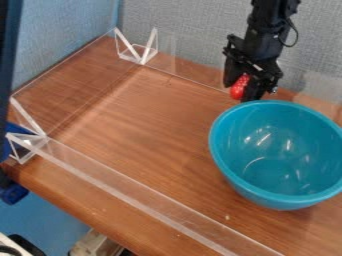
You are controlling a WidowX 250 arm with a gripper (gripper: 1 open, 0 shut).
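The black gripper (251,80) is at the back right of the table, shut on a red object (238,88) that is partly hidden by its fingers. It is just behind and above the far rim of a large teal bowl (274,155), which stands empty on the right side of the wooden table.
Clear plastic walls with white brackets (134,50) edge the table at the back and left. A blue object (11,192) lies off the table's left side. The middle and left of the table are clear.
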